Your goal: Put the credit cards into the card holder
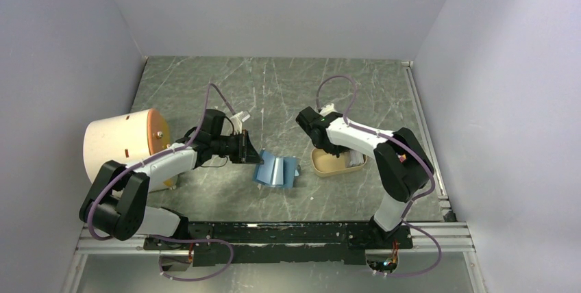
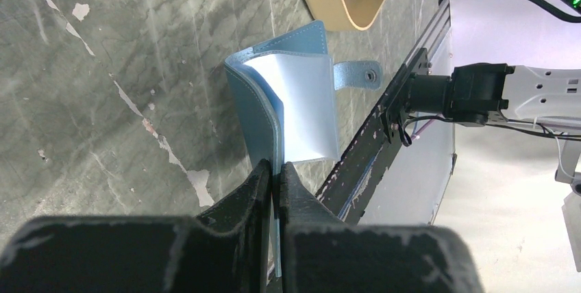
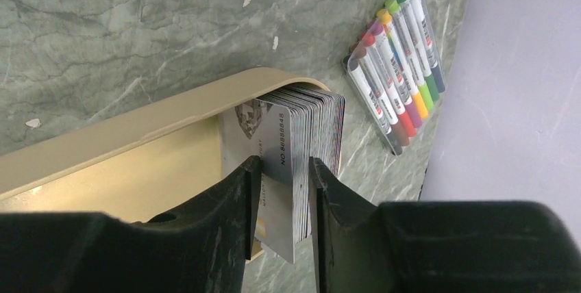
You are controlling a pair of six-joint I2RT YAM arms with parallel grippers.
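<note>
A blue card holder (image 2: 255, 111) stands folded partly open on the table, a white inner sleeve (image 2: 305, 111) and a snap strap showing. My left gripper is shut on its near edge. In the right wrist view a thick stack of cards (image 3: 322, 115) stands on edge at one end of a tan tray (image 3: 164, 111). The foremost grey card (image 3: 277, 207) sits lower than the others at its near corner. My right gripper is partly open at the stack, one finger (image 3: 252, 183) before that card's face, the other by the card edges.
A clear pack of coloured markers (image 3: 394, 67) lies beyond the tray near the right wall. A big cream cylinder (image 1: 120, 146) stands at the far left. The back of the table is clear.
</note>
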